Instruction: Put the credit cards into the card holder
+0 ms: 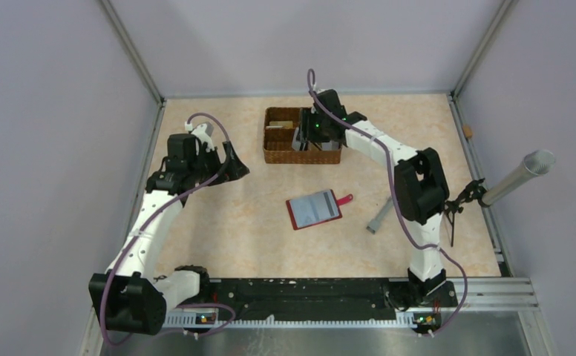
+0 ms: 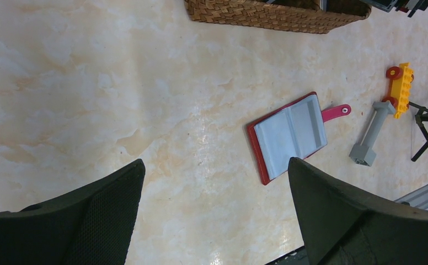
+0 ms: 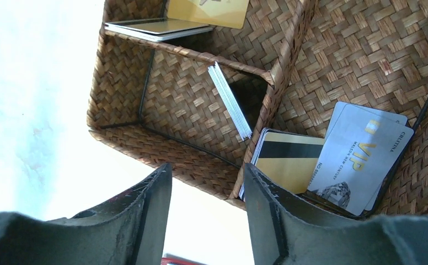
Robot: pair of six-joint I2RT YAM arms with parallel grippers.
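Note:
The card holder (image 1: 313, 209), red-edged with pale grey-blue pockets, lies flat mid-table; the left wrist view shows the same holder (image 2: 289, 132) to the right. Credit cards sit in a divided basket: a leaning stack of white-edged cards (image 3: 230, 100) in one compartment, a gold card with a black stripe (image 3: 290, 160) and silver VIP cards (image 3: 359, 152) in another, gold cards (image 3: 209, 11) at the back. My right gripper is over the basket, fingers apart, no card visible between them. My left gripper stands open above bare table, left of the holder.
The woven basket (image 1: 300, 157) has upright walls and dividers around the cards. A grey bar-shaped piece (image 1: 378, 216) and a yellow toy vehicle (image 2: 401, 89) lie at the right. The table is clear between the left arm and the holder.

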